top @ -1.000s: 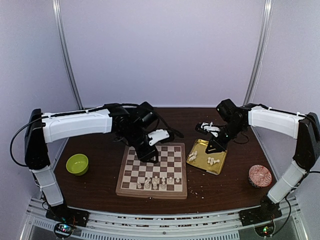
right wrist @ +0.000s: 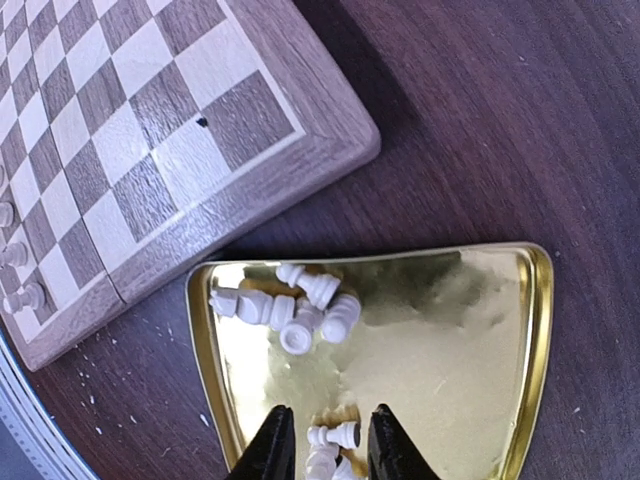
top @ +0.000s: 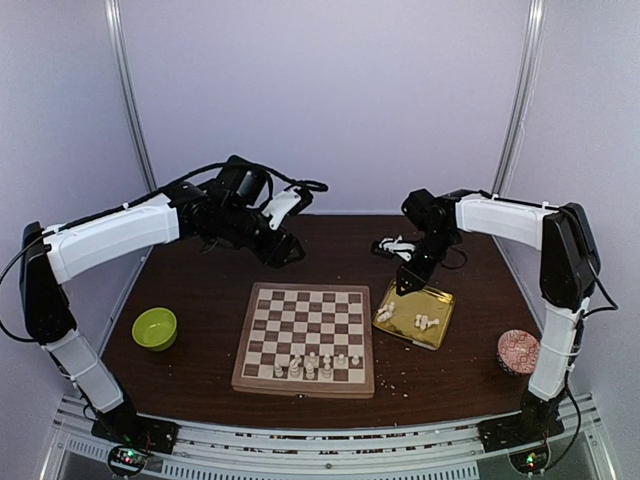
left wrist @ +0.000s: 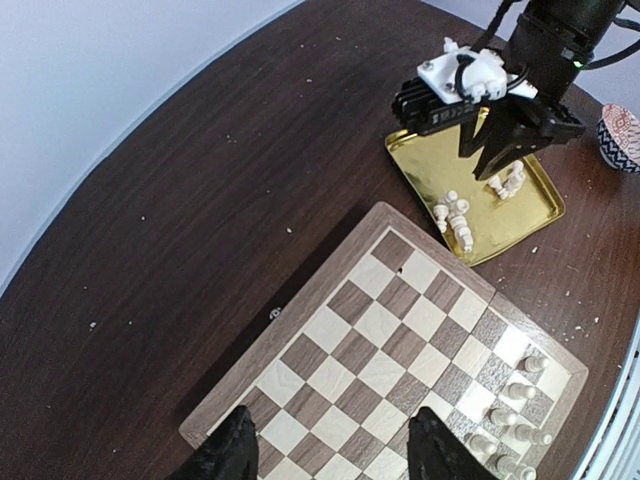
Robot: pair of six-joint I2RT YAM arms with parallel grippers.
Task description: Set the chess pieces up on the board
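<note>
The chess board point(top: 308, 335) lies mid-table, with several white chess pieces point(top: 310, 366) upright along its near right side. Left of the far part of the table, my left gripper hangs high with its fingers apart and nothing between them. Over the gold tray point(right wrist: 430, 350) hovers my right gripper. Its fingers point(right wrist: 275, 445) stand slightly apart; a small white piece point(right wrist: 336, 434) shows in the gap, seemingly lying on the tray below, and whether anything is gripped is unclear. Several more pieces point(right wrist: 298, 326) lie heaped at the tray edge nearest the board.
A green bowl point(top: 154, 328) stands on the left side of the table, and a red patterned bowl point(top: 519, 352) on the right. Crumbs dot the dark table point(top: 420, 385). The squares of the board away from the pieces are empty.
My left gripper has swung back and leftward, off the board, and has slowed. The right gripper has shifted left and farther back over the tray. Board and pieces look unchanged.
</note>
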